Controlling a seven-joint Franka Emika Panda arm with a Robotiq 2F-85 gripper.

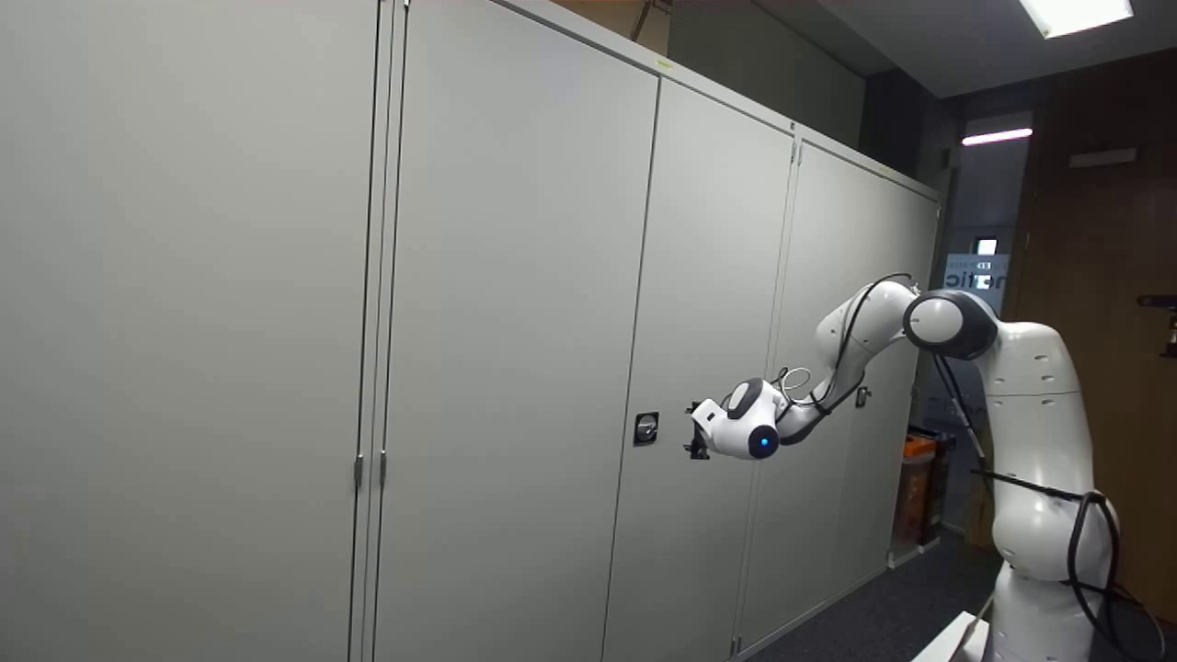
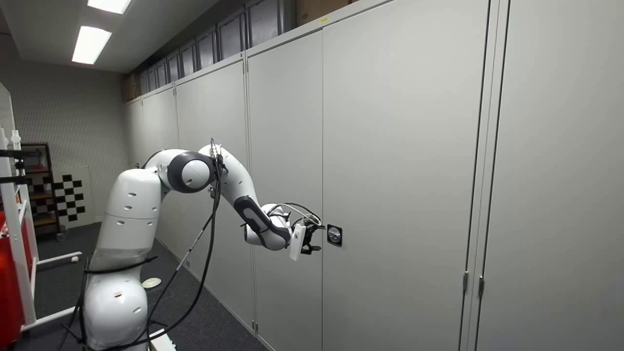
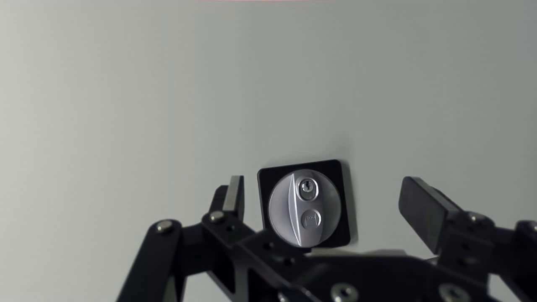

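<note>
A round silver knob (image 3: 305, 207) with a keyhole and a raised grip sits on a black square plate (image 3: 345, 221) on the grey cabinet door (image 3: 302, 80). The same knob (image 1: 646, 428) shows in exterior view 1, and the knob (image 2: 334, 235) appears again in exterior view 2. My gripper is open, its black fingers spread to the left and right of the knob, which lies nearer the left finger. Nothing is between the fingers in grasp; the gripper (image 2: 319, 239) hangs in front of the door, apart from the knob. The gripper's body hides the plate's lower left corner.
Tall grey cabinets run along the wall, all doors closed. Another door handle (image 1: 862, 397) lies farther right, behind the arm. Slim hinges (image 1: 359, 473) mark the doors at left. A white frame (image 2: 20, 234) stands behind the arm. The space before the knob is clear.
</note>
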